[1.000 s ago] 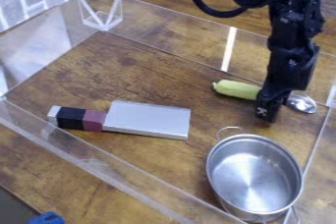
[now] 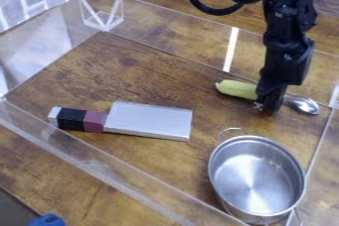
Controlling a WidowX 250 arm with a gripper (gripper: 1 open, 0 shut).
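My black gripper (image 2: 272, 99) is low at the right of the camera view, over a silver spoon with a thick pale green handle. Its fingertips are dark and partly hidden against the spoon, so what lies between them cannot be made out. A steel pot (image 2: 257, 175) stands just below, toward the front.
A cleaver-like metal block (image 2: 149, 119) with a dark handle (image 2: 77, 119) lies at the left middle. Clear plastic walls edge the wooden surface (image 2: 119, 71). A blue object (image 2: 46, 220) is at the bottom left corner.
The gripper has shifted slightly, and more of the spoon at its right now shows.
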